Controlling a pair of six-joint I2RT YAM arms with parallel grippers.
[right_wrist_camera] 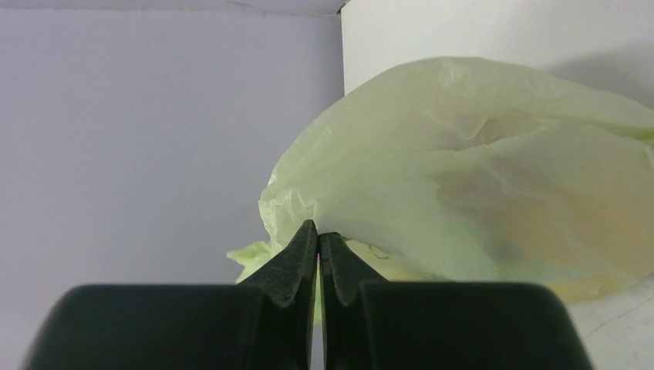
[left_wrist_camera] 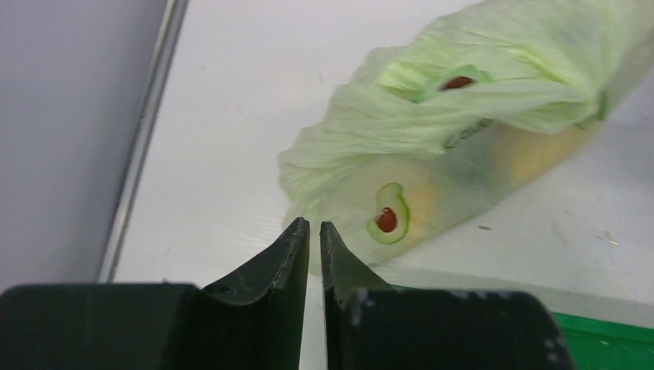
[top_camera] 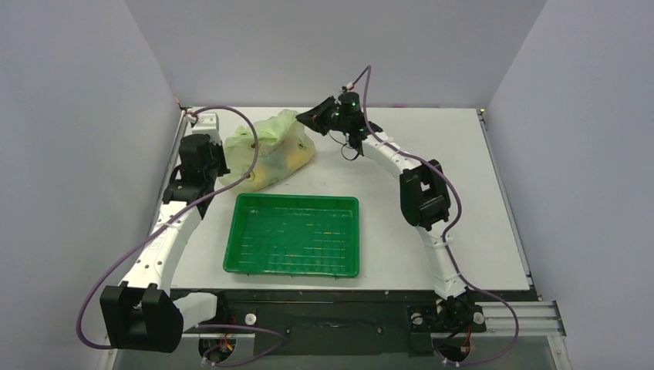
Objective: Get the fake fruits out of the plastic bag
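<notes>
The pale green plastic bag point(top_camera: 266, 150) lies at the back left of the table, see-through, with yellowish fake fruits point(left_wrist_camera: 420, 202) showing dimly inside. My right gripper is shut at the bag's thin upper edge. At the bag's left end, my left gripper is open by a narrow gap. Nothing shows between its fingers, and the bag lies beyond its tips. How the bag's mouth lies is hard to make out.
In front of the bag stands an empty green tray point(top_camera: 294, 272), close to the bag's near side. The right half of the white table point(top_camera: 432, 154) is clear. A side wall point(top_camera: 92, 154) rises close to my left arm.
</notes>
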